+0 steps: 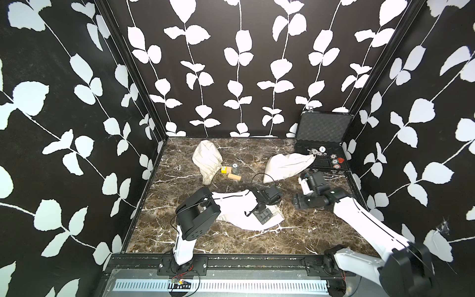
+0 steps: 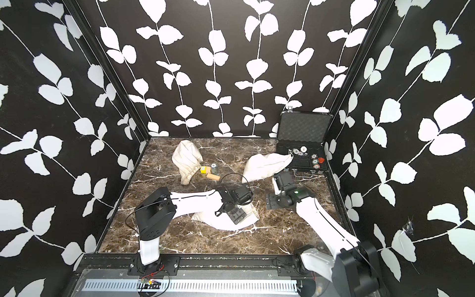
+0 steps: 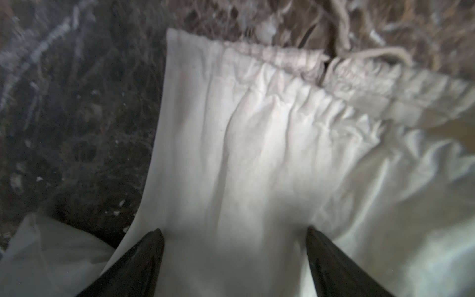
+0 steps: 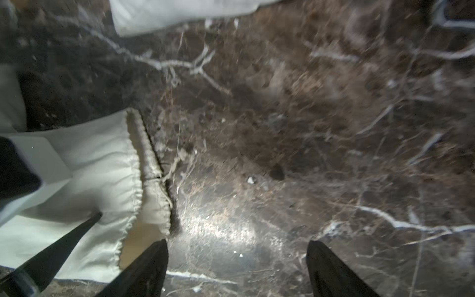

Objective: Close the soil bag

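Observation:
A white cloth bag [image 1: 247, 220] lies flat at the front middle of the table, its gathered mouth facing right. In the right wrist view the mouth of the bag [image 4: 133, 188] gapes a little, with a cord trailing from its rim. My left gripper is open above the cloth near that mouth, and nothing is gripped. To the right of the bag, my right gripper stands part open over bare table, nothing between its fingers. The left arm hides part of the bag from above.
Two more cloth bags stand behind: one bag [image 1: 206, 157] at back left, another bag [image 1: 287, 165] in the middle. Small blocks [image 1: 234, 176] lie between them. An open black case [image 1: 324, 131] with small items fills the back right. Front right table is clear.

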